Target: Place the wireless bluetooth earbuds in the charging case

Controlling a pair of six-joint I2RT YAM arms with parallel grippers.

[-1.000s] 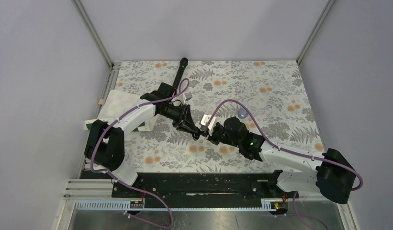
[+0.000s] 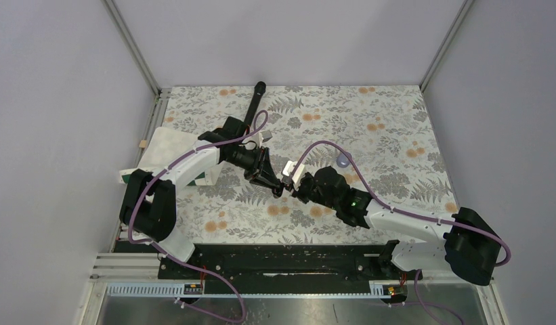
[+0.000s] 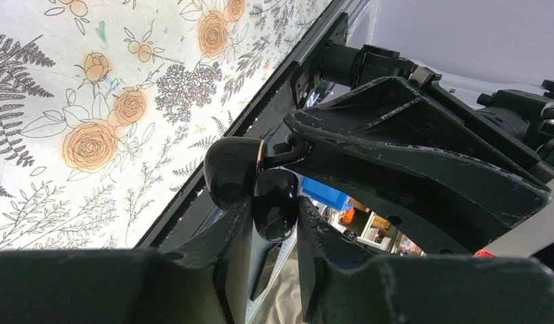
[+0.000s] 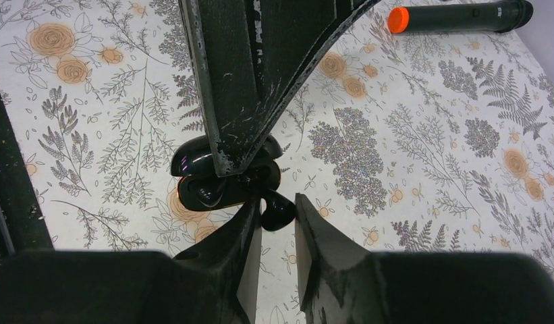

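Note:
My two grippers meet over the middle of the mat. In the left wrist view, my left gripper is shut on a glossy black rounded piece (image 3: 275,196), with another black curved piece (image 3: 227,169) beside it under the other gripper's body. In the right wrist view, the black charging case (image 4: 210,192) with its lid up sits beneath the left gripper's dark body. My right gripper is shut on a small black earbud (image 4: 277,213), which touches the case's right side. Whether the earbud is inside a slot cannot be told.
A black cylinder with an orange end (image 4: 456,17) lies at the back of the floral mat (image 2: 376,122). A small bluish object (image 2: 343,160) lies behind the right arm. A white board (image 2: 170,145) is at the left. The back right of the mat is mostly clear.
The right arm has shifted very slightly in the top view. The left arm holds still.

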